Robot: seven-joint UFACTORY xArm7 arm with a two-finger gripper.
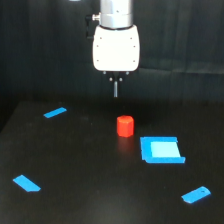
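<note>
A small red block [125, 126] rests on the black table, right of the middle. To its right lies a square outlined in blue tape [146, 150] with a pale centre [165, 150]. My gripper [116, 90] hangs under the white hand, up and slightly left of the red block and apart from it. It shows only as one thin grey piece pointing down, so how its fingers stand is unclear. I see nothing hanging from it.
Blue tape strips lie on the table at the back left [55, 112], the front left [26, 184] and the front right [196, 195]. Bare table surrounds the red block, and a dark curtain [180, 60] closes the back.
</note>
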